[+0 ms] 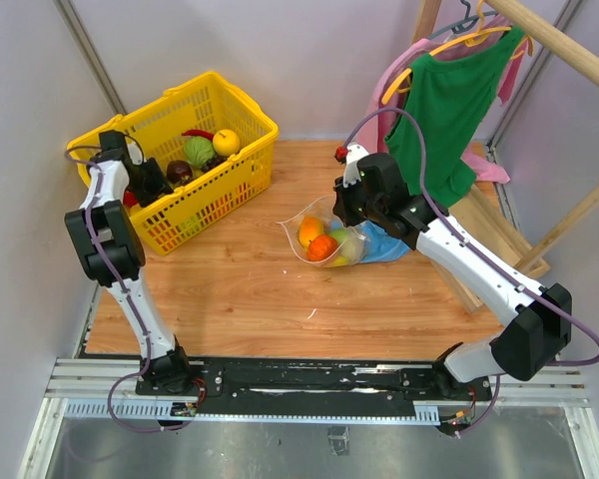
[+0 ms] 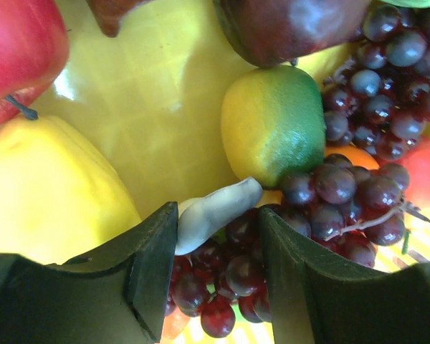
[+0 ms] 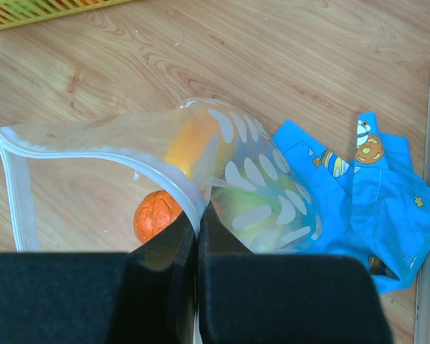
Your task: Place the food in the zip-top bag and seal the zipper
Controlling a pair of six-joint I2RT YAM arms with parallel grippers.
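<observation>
My left gripper is down inside the yellow basket (image 1: 180, 230), part open around a pale elongated item (image 2: 215, 211) among grapes (image 2: 333, 186), beside a mango (image 2: 272, 125), a yellow fruit (image 2: 50, 186) and a red apple (image 2: 14, 54). Whether it grips the pale item is unclear. My right gripper is shut on the edge of the zip top bag (image 3: 258, 179), which stands open on the table with orange (image 3: 155, 215), yellow and green food inside.
Blue cloth (image 3: 387, 215) lies right of the bag. A wooden rack with hanging garments (image 1: 439, 120) fills the right side. The wooden table's middle and front (image 1: 230, 299) are clear.
</observation>
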